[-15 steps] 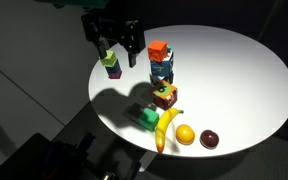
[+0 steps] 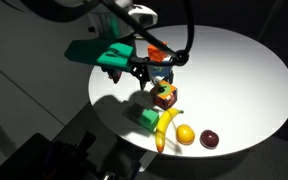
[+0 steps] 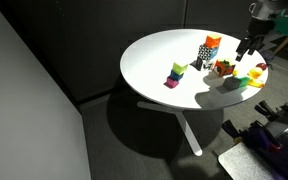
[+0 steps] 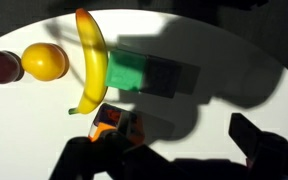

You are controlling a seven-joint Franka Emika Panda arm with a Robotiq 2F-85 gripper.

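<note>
My open gripper [image 2: 130,78] hangs over the left part of the round table, its fingers apart. Bare white tabletop shows between the fingers in the wrist view, and nothing is held. A cube with orange and green on it [image 2: 165,95] lies near the table's middle, partly covered by the left finger in the wrist view. Beyond it stands a tower of blocks with an orange top [image 3: 213,41]. A separate stack of green, blue and pink blocks [image 3: 176,74] is mostly hidden behind the gripper in exterior view 1.
A green block [image 4: 126,71] lies beside a yellow banana [image 4: 92,58]. An orange [image 4: 44,62] and a dark red fruit [image 4: 1,67] sit farther along, near the table's rim. The right side of the white table [image 2: 249,85] is clear.
The gripper has come lower and toward the camera in exterior view 1, moving slightly right at the end. It now covers the green, blue and pink stack and part of the tower. The objects look unmoved.
</note>
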